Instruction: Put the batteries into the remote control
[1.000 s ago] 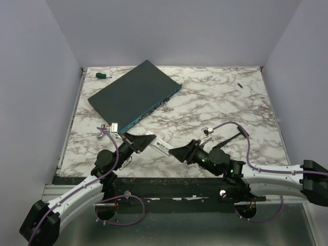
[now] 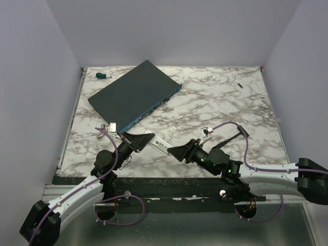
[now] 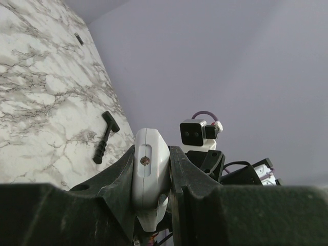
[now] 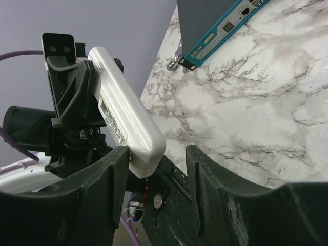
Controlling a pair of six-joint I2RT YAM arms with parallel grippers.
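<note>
A white remote control [image 2: 158, 144] is held in the air above the table's front, my left gripper [image 2: 148, 137] shut on it. In the left wrist view its end [image 3: 150, 178] sits between the fingers; in the right wrist view its body [image 4: 124, 113] slants down toward my right gripper. The right fingers stand part open around the remote's near end, the left finger at or very near it and a gap on the other side. I cannot make out any batteries.
A dark flat box [image 2: 134, 95] with a blue edge lies at back left, a green screwdriver [image 2: 100, 76] beside it. A black tool [image 3: 105, 136] lies at front right, a small dark item [image 2: 240, 85] at back right. The middle right of the marble table is clear.
My right arm has shifted very slightly at the remote's end. Otherwise little differs.
</note>
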